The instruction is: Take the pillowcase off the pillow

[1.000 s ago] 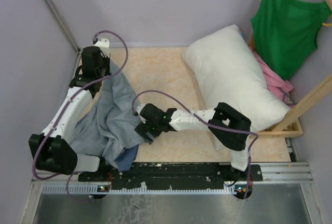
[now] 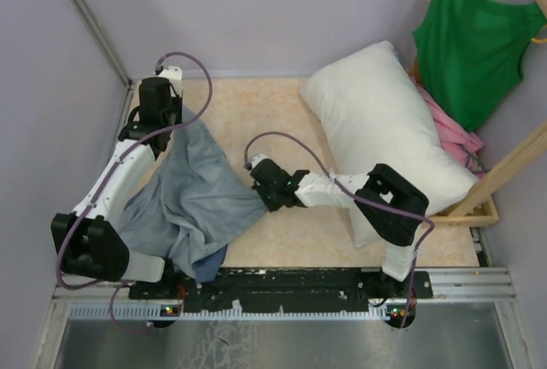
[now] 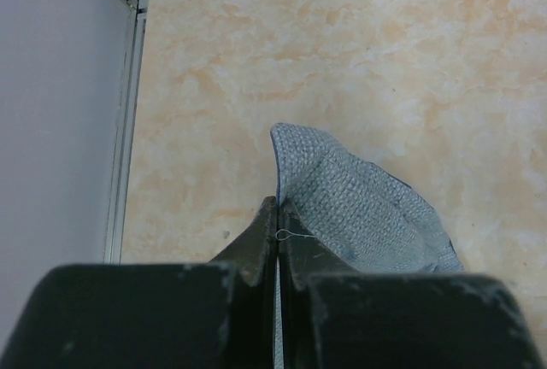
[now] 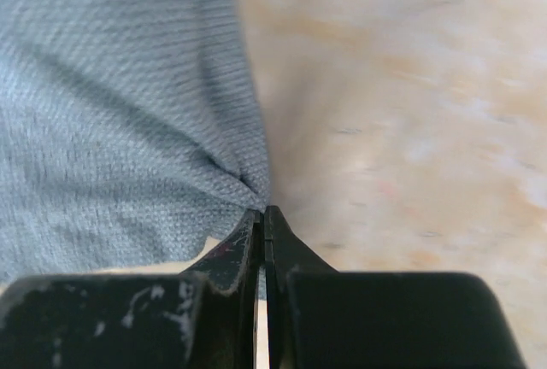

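The grey-blue pillowcase [image 2: 192, 190] lies spread and rumpled on the left half of the table, apart from the white pillow [image 2: 367, 104], which is bare. At its far corner my left gripper is shut on the cloth; a peak of fabric [image 3: 342, 190] rises from between the fingertips. My right gripper is shut on the pillowcase's right corner, where folds of the cloth [image 4: 128, 130] gather into the fingertips. Toward the table's front edge a darker blue part of the cloth [image 2: 209, 264] shows.
The pillow leans against a wooden rack [image 2: 500, 172] at the right, where a green top [image 2: 479, 44] hangs above a pink cloth [image 2: 449, 125]. Bare tabletop [image 2: 265, 113] lies between pillowcase and pillow. Walls close in the left and back.
My right gripper was open over the pillowcase's right side; now it is shut and farther right, with the cloth's corner drawn out toward the table's middle. The left arm has barely moved.
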